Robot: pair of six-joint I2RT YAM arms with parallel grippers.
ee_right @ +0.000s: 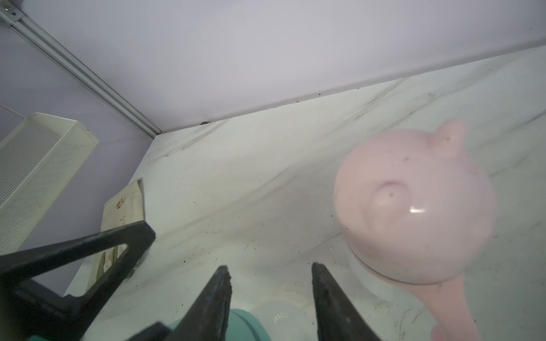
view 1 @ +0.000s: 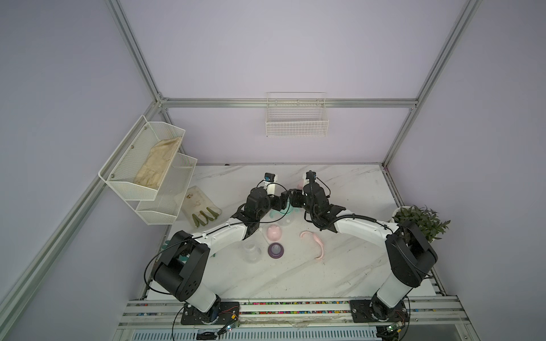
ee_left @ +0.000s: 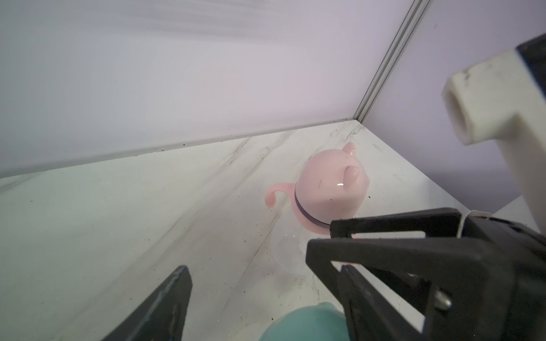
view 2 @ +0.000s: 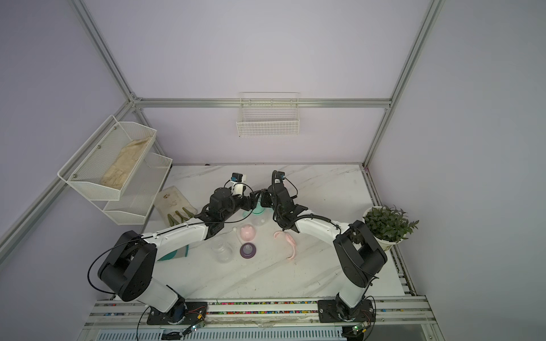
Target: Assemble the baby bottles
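Note:
My left gripper and right gripper meet over the middle of the table, close together, both open. Below them is a teal bottle part point(ee_left: 304, 326); whether either touches it is unclear. A pink bear-shaped cap point(ee_right: 412, 210) with a pink handle sits on a clear bottle just behind. Nearer the front lie a pink dome point(view 1: 273, 233), a purple ring point(view 1: 275, 250), a curved pink handle point(view 1: 318, 244) and a clear bottle point(view 1: 252, 254).
Wire shelves point(view 1: 148, 170) hang on the left above a board point(view 1: 199, 201) with green items. A potted plant point(view 1: 421, 221) stands at the right edge. The back of the table is largely clear.

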